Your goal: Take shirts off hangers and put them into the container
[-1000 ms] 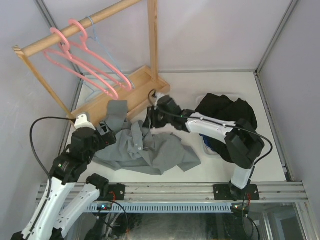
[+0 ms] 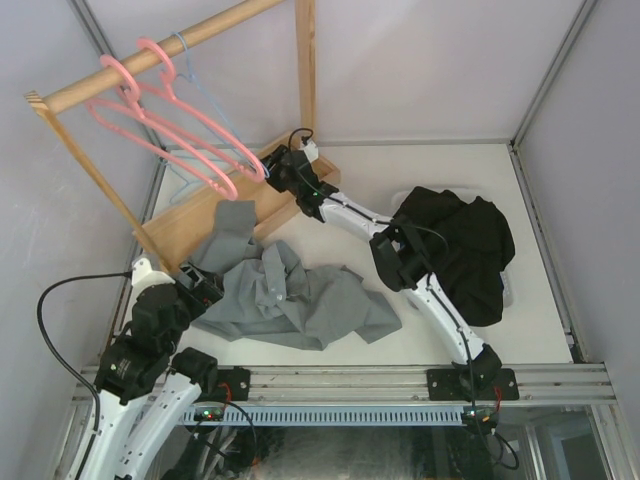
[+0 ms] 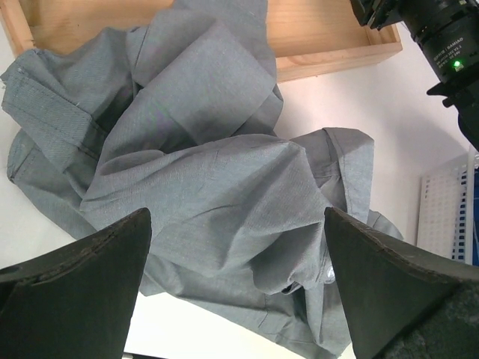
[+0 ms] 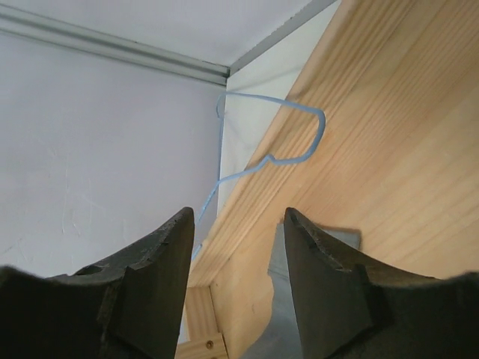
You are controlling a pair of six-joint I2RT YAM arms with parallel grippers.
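A grey shirt lies crumpled on the table, one end over the edge of the wooden rack base; the left wrist view shows the grey cloth below the fingers. No hanger is visible in it. From the rail hang pink hangers and a light blue hanger. My left gripper is open above the shirt's left side, apart from it. My right gripper is close to the hangers' right ends. Its fingers stand apart with nothing between them, below the blue hanger's end.
The rack's rail and right post frame the hangers. Dark cloth fills a white basket on the right. Bare table shows between basket and shirt.
From over the shirt, my right gripper has moved up and left to the hangers' right ends. My left gripper has shifted slightly down. The shirt lies as before.
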